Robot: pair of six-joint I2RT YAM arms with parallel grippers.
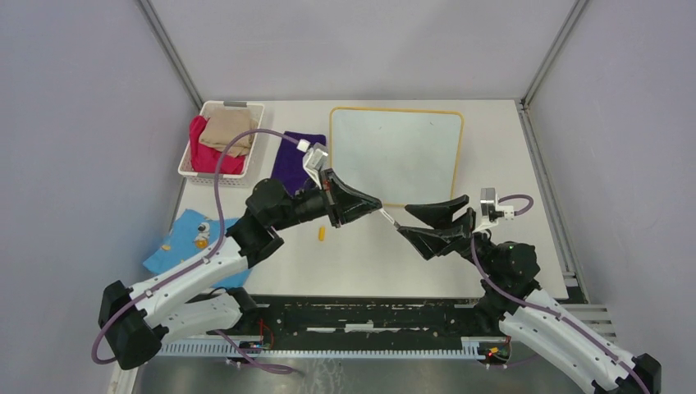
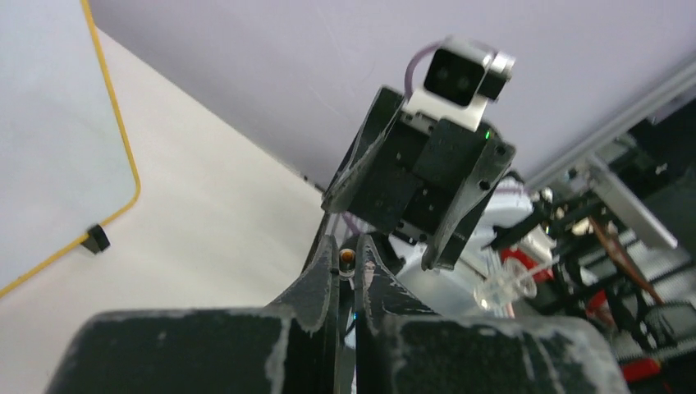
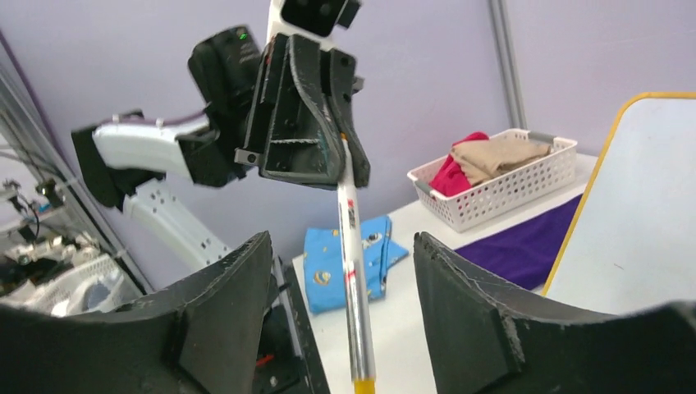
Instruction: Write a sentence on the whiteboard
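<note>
In the top view my left gripper [image 1: 376,205] is shut on a slim white marker [image 1: 387,216] with a yellow tip, which points down-right toward my right gripper [image 1: 417,220]. My right gripper stands open; in the right wrist view the marker [image 3: 353,263] extends toward the space between its fingers, with my left gripper at the far end. The whiteboard [image 1: 396,152], edged in yellow, rests behind both grippers on the white table [image 1: 501,148].
At the back left are a white basket [image 1: 190,174] of cloths and a purple cloth [image 1: 289,160], and at the front left a blue cloth [image 1: 176,250]. A small yellow item [image 1: 322,233] lies on the table. The table's right side is clear.
</note>
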